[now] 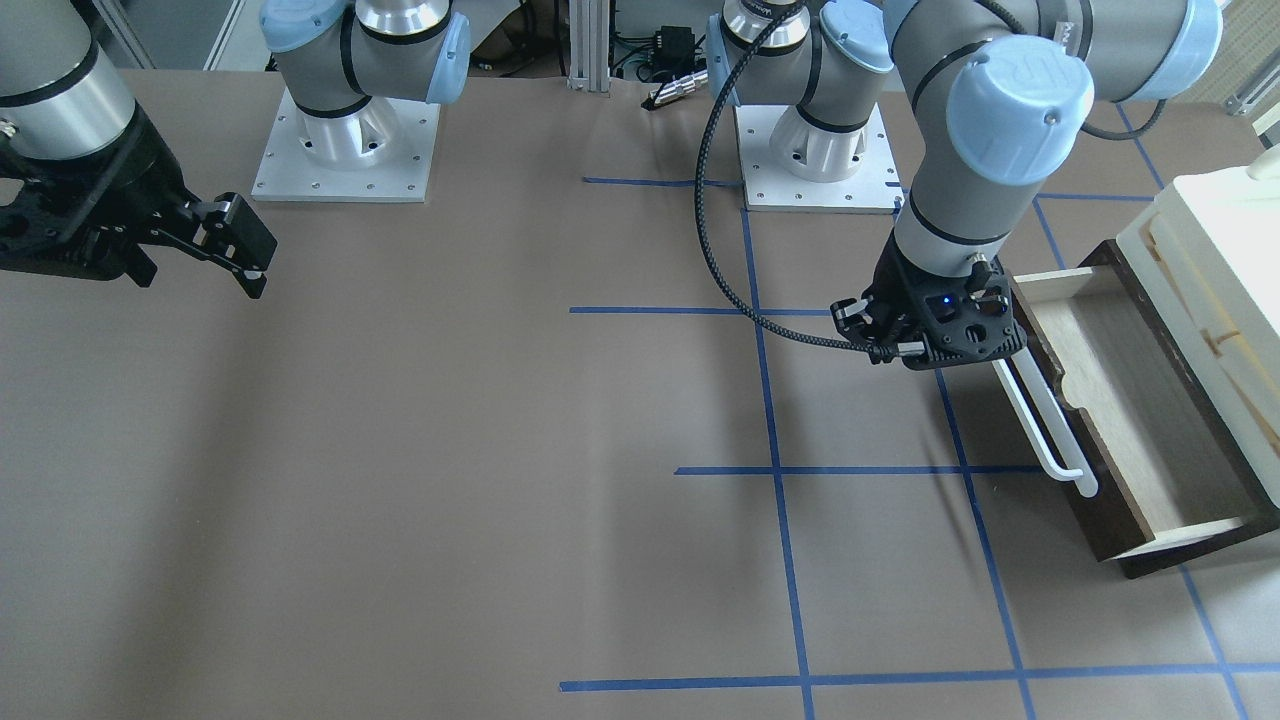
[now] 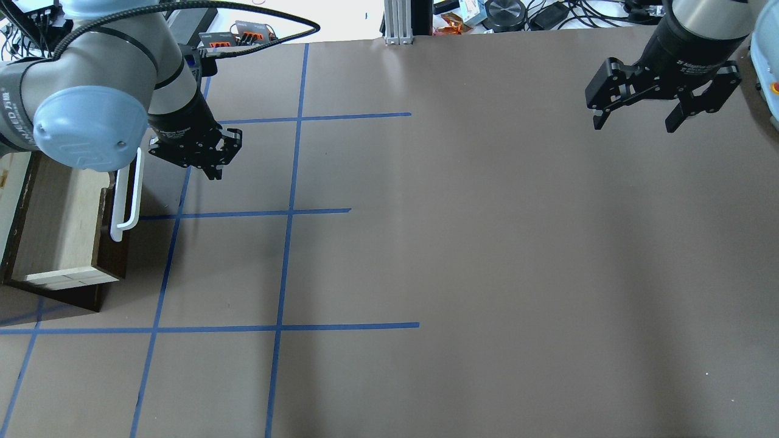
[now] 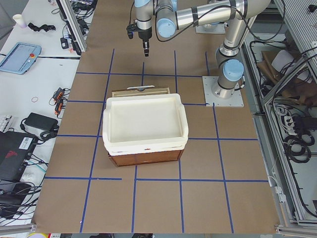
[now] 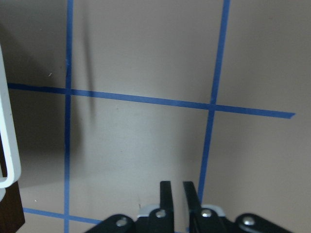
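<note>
My gripper hangs above the taped floor beside a small wooden box with a drawer (image 1: 1152, 408) pulled out, its inside empty. A white bar handle (image 1: 1044, 420) is on the drawer's dark front; in the top view the handle (image 2: 131, 197) lies just below and left of the gripper. In the left wrist view the handle (image 4: 9, 136) is at the left edge, and my two fingertips are close together with a narrow gap, nothing seen between them. The box's cream top (image 3: 145, 124) shows in the left view.
A second black gripper (image 2: 661, 98) hangs at the other side of the workspace. Arm bases (image 1: 348, 168) stand at the back. The middle of the floor, marked with blue tape lines, is clear.
</note>
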